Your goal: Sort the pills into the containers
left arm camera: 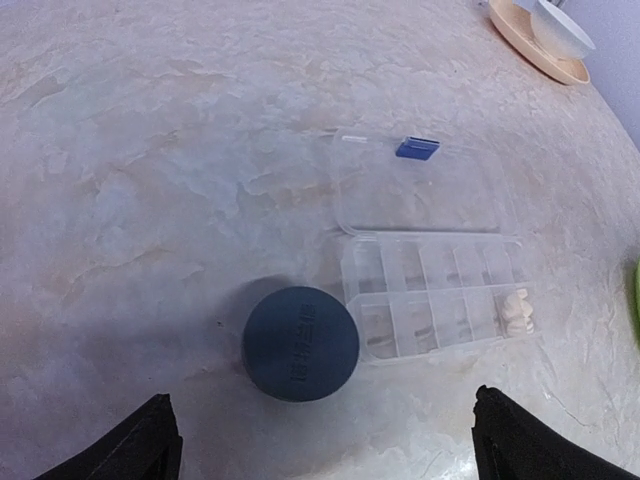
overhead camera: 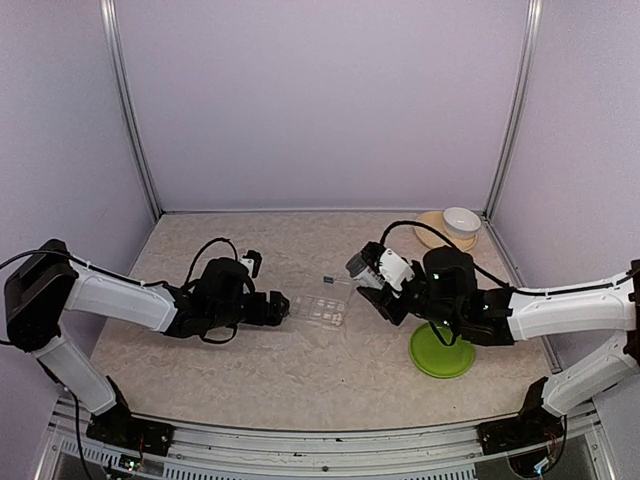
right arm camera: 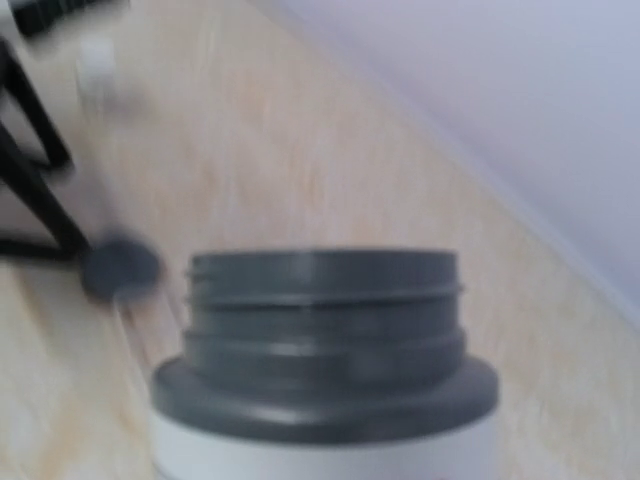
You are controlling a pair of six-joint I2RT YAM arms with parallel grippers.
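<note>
In the top view, my right gripper is shut on a pale bottle, held raised and tilted. Its dark threaded neck is uncapped in the right wrist view, where the right fingers are out of sight. A dark round cap lies touching or very close to the near left corner of the clear pill box. The box's lid is folded open. Several whitish pills sit in its front right compartment; the other compartments look empty. My left gripper stands open, fingers apart near the cap.
A green plate lies front right, below the right arm. At the back right, a white bowl rests on a tan plate. A small blurred whitish object stands beyond the left arm. The front middle of the table is clear.
</note>
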